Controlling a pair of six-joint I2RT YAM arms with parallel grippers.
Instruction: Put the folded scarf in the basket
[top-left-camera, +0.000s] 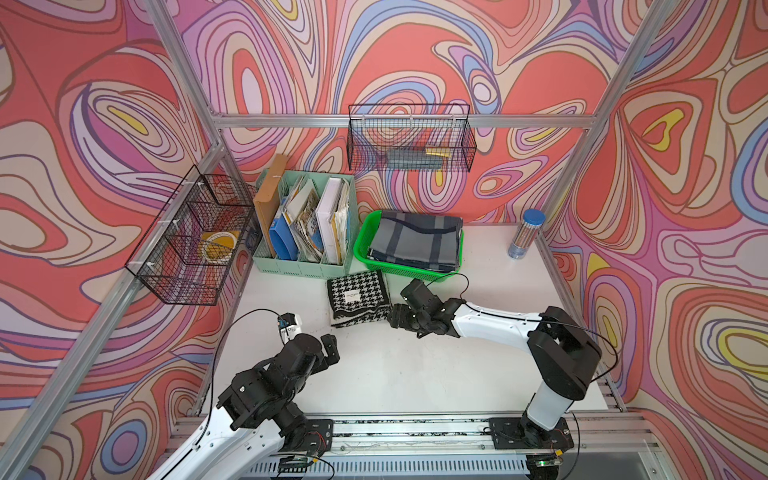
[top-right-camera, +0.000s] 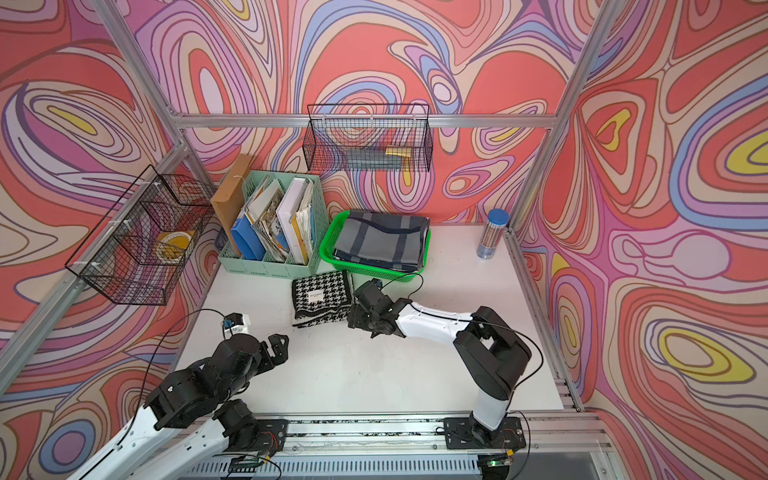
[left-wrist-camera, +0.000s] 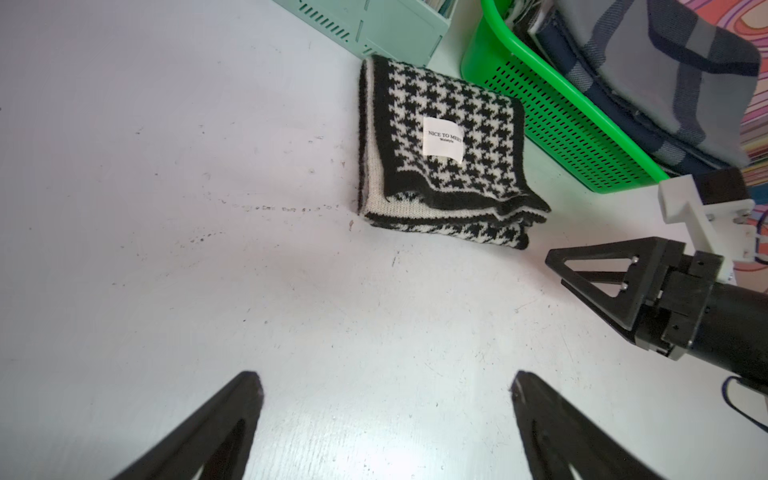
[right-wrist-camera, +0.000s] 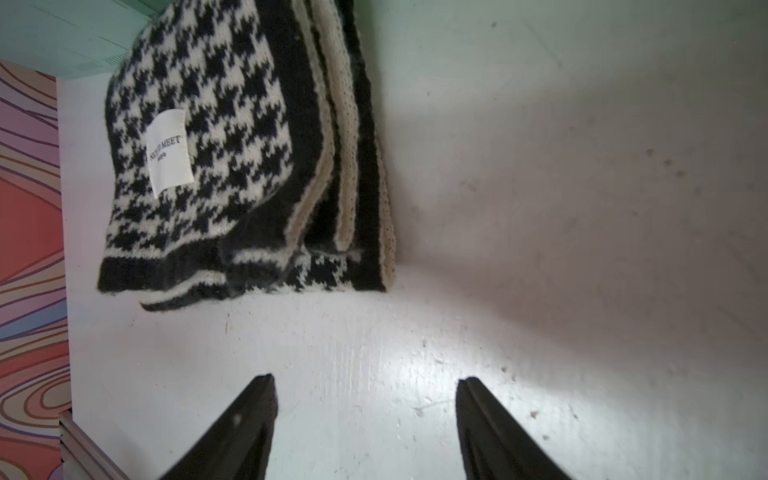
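The folded houndstooth scarf (left-wrist-camera: 472, 136), black and white with a white label, lies on the table in front of the green basket (top-left-camera: 364, 240). A folded grey and navy plaid cloth (top-left-camera: 416, 238) fills that basket. Just right of the houndstooth scarf, low over the table, is my right gripper (top-left-camera: 398, 315); in its wrist view the fingers (right-wrist-camera: 254, 420) stand apart with bare table between them and the scarf ahead. My left gripper (top-left-camera: 328, 352) hangs front left of the scarf, clear of it. Its fingers (left-wrist-camera: 228, 416) are wide open, nothing between them.
A pale green bin (top-left-camera: 300, 268) of folders and papers stands behind and left of the scarf. At the back right is a blue-lidded jar (top-left-camera: 525, 233). Wire baskets (top-left-camera: 412, 140) hang on the frame. The table's front middle is clear.
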